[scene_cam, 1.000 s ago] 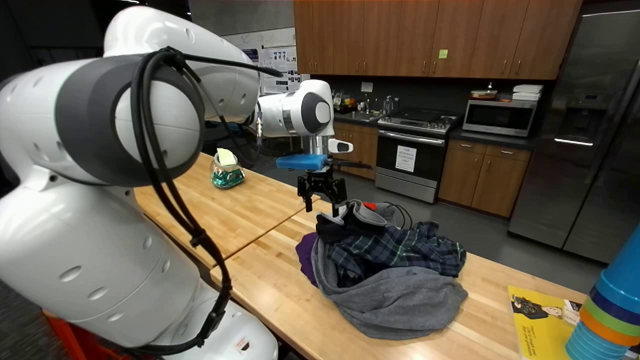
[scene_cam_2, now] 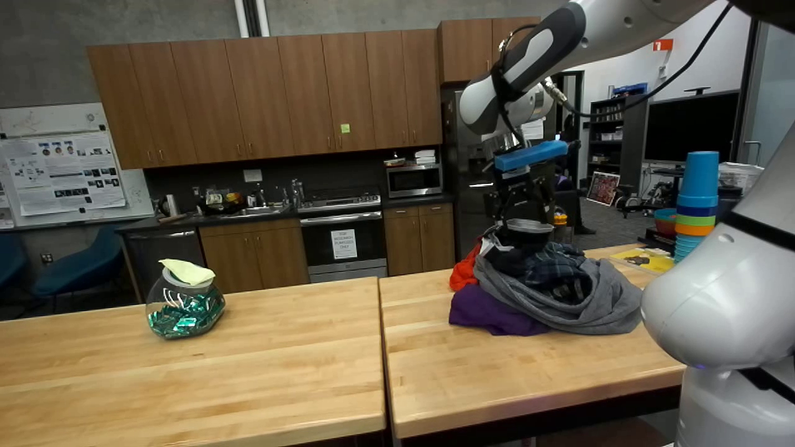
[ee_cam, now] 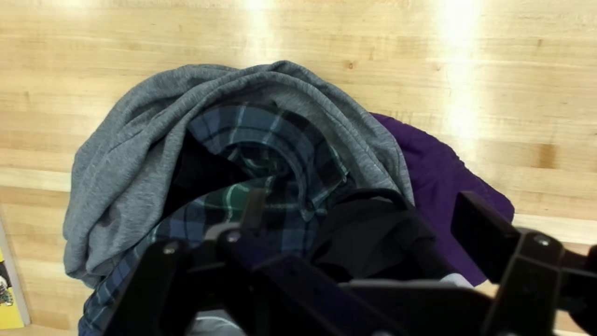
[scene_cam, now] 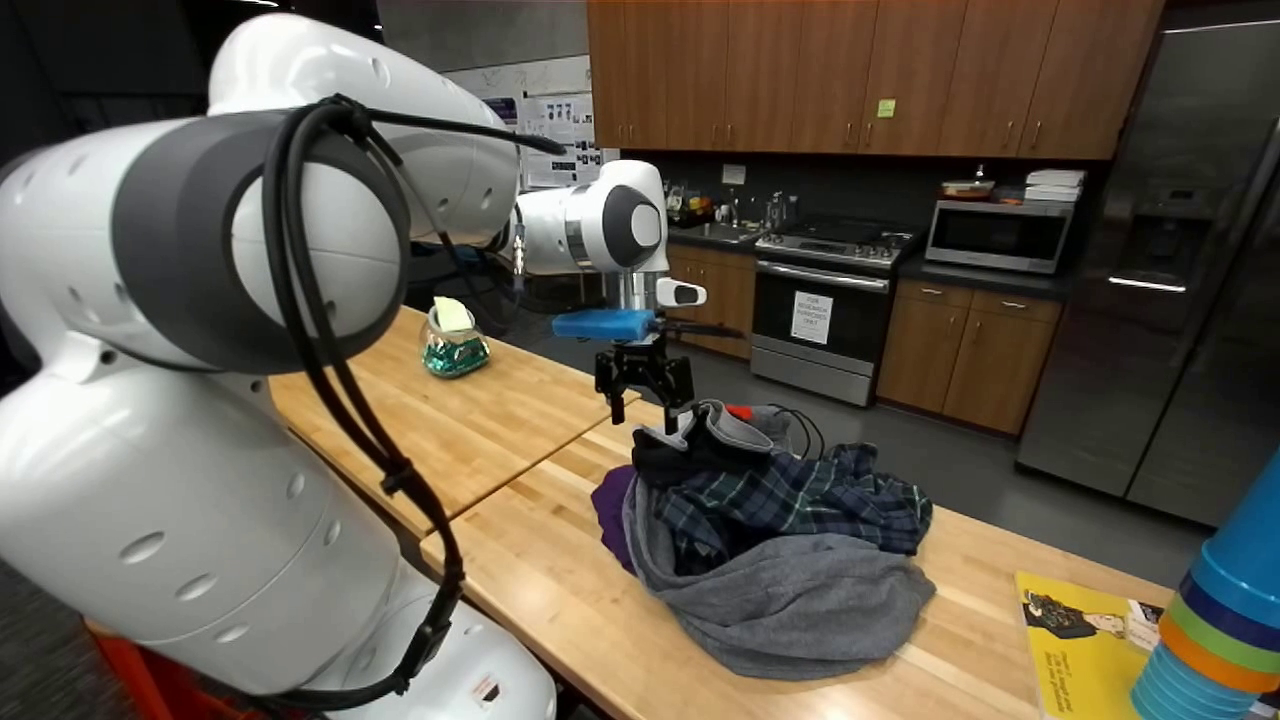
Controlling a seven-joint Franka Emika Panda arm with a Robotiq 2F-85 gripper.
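A heap of clothes lies on the wooden table, with a grey garment [scene_cam: 792, 600], a plaid shirt [scene_cam: 804, 494] and a purple cloth [scene_cam_2: 493, 310] in it. On top sits a black item with a grey edge [scene_cam: 702, 454]; an orange-red cloth [scene_cam_2: 466, 269] shows at one side. Over the far end of the heap my gripper [scene_cam: 644, 408] points down, fingers spread, with nothing seen held. In the wrist view its dark fingers [ee_cam: 484, 235] stand wide apart above the black cloth [ee_cam: 372, 235]. Whether a fingertip touches the top item, I cannot tell.
A glass bowl of green-wrapped pieces [scene_cam_2: 186, 309] stands on the other table. A yellow book [scene_cam: 1086, 648] and a stack of coloured cups [scene_cam: 1224, 600] are beyond the heap. Bare table [scene_cam_2: 462, 380] surrounds the clothes in front.
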